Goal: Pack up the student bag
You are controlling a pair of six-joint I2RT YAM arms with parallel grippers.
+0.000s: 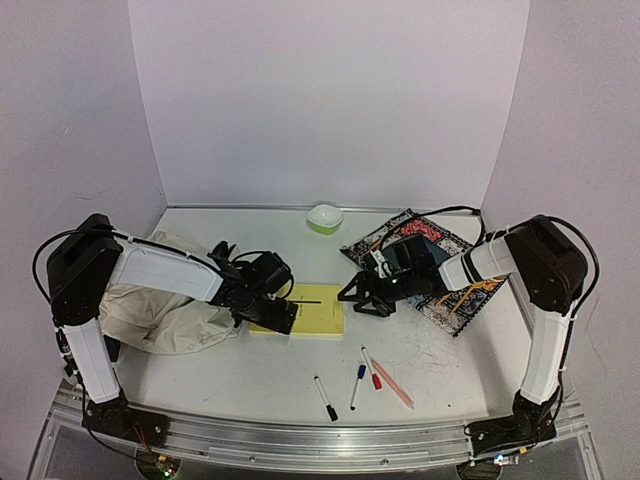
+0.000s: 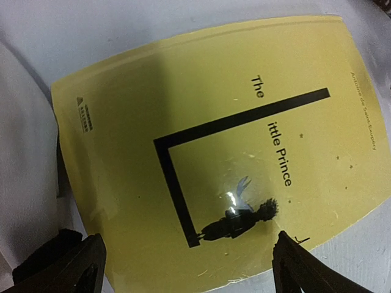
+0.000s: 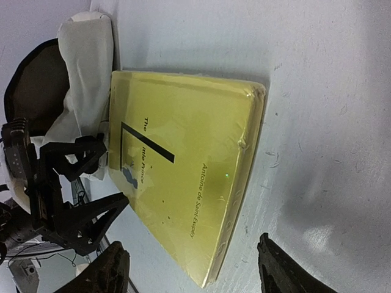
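A shrink-wrapped yellow book point(image 1: 318, 318) titled "The Little Prince" lies flat on the white table. Beside it on the left, partly under the left arm, is the crumpled cream cloth bag point(image 1: 165, 325); its white fabric point(image 3: 95, 52) and a dark part show in the right wrist view. My left gripper is over the book's left part, its fingers wide apart. Just off the book's right end, my right gripper is also open, with the book's short side in front of it. Neither gripper holds anything.
A black-capped and a blue-capped marker point(image 1: 325, 398), plus a red-capped marker point(image 1: 371, 368) and a long pink stick point(image 1: 392, 384), lie near the front. A green-white bowl point(image 1: 324, 218) stands behind. Under the right arm is a patterned cloth point(image 1: 462, 315).
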